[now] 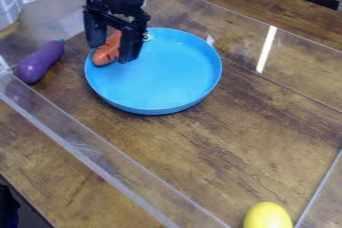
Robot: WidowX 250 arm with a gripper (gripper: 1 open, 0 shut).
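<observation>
My black gripper (115, 27) reaches down over the left rim of a blue plate (160, 77). Between and under its fingers lies an orange carrot-like piece (107, 52) at the plate's left side, partly hidden by the gripper. Whether the fingers are closed on it I cannot tell.
A purple eggplant (39, 61) lies left of the plate. A yellow lemon-like object (267, 215) sits at the lower right. The wooden table (241, 142) is otherwise clear to the right and in front, behind clear panel edges.
</observation>
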